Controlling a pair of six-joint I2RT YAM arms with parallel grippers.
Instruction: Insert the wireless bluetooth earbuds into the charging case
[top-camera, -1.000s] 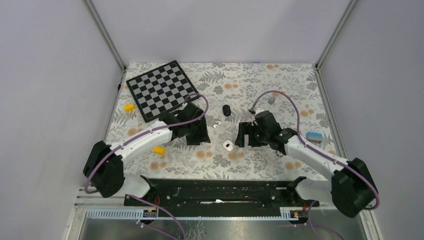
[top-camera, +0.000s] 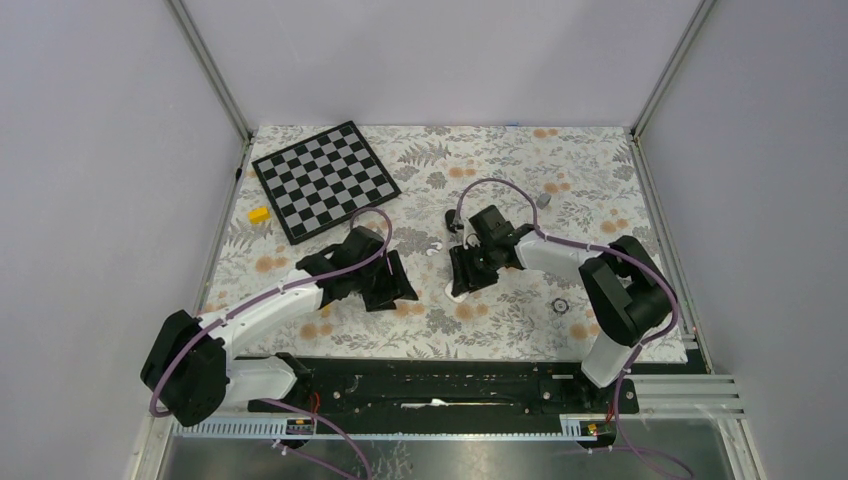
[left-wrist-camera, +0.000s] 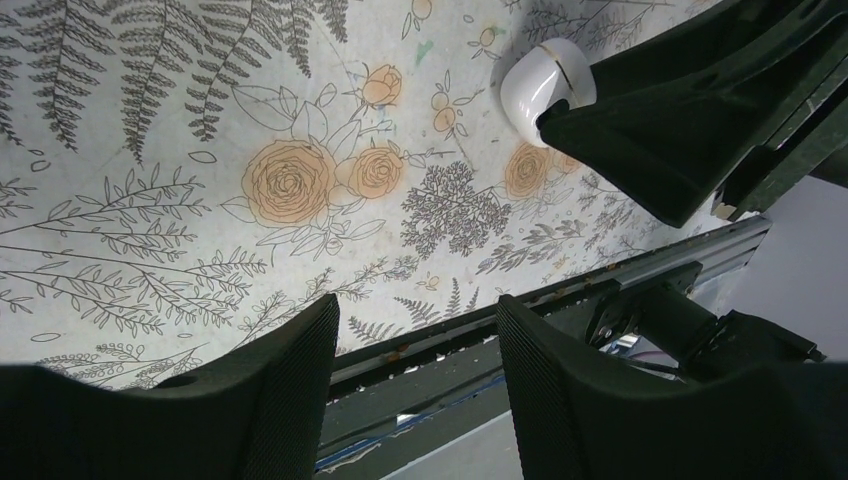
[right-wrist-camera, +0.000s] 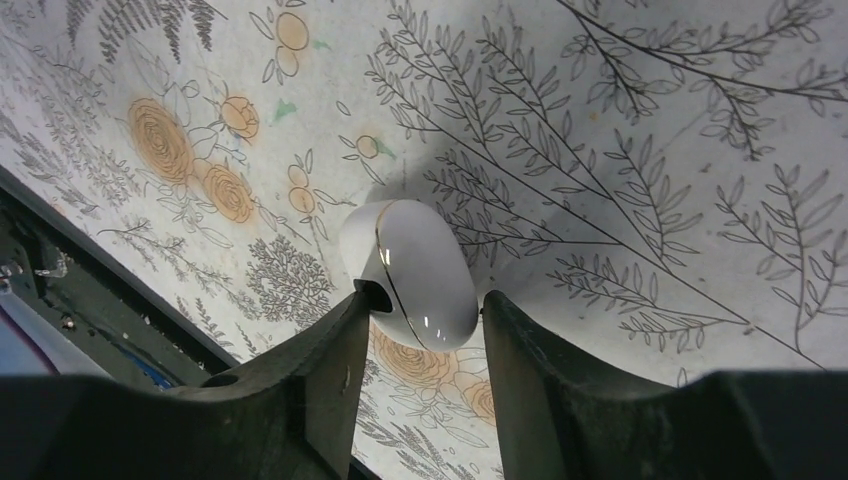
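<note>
The white charging case (right-wrist-camera: 430, 265) lies on the patterned table, its lid shut along a thin seam. My right gripper is part open, one finger on each side of the case; whether both fingers touch it cannot be told. From above, only an edge of the case (top-camera: 455, 292) shows under that gripper. In the left wrist view the case (left-wrist-camera: 530, 95) is partly behind the right fingers. My left gripper (top-camera: 398, 300) stands open to the left of it, nothing between its fingers. The white earbuds (top-camera: 433, 248) lie on the table beyond the case.
A checkered board (top-camera: 325, 180) lies at the back left, with a yellow block (top-camera: 259, 215) beside it. A dark oval object (top-camera: 452, 220) sits behind the right gripper. A small round item (top-camera: 560, 306) lies at the right. The back middle is clear.
My right gripper has moved left, from beside the case to over it. The left gripper has shifted slightly nearer the front edge. Case and earbuds look unmoved.
</note>
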